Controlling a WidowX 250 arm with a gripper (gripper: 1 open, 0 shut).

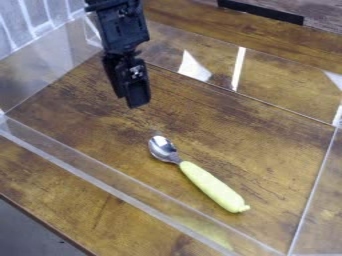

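A spoon with a metal bowl [164,149] and a pale yellow-green handle [211,185] lies diagonally on the wooden floor of a clear-walled enclosure, bowl toward the upper left. My black gripper [134,95] hangs in the upper left of the camera view, raised above and up-left of the spoon, apart from it. Nothing shows held in it; the gap between its fingers is hard to make out.
Clear plastic walls [114,185] surround the wooden area, with a bare table edge at lower left. A dark bar [254,14] lies at the back. The floor around the spoon is clear.
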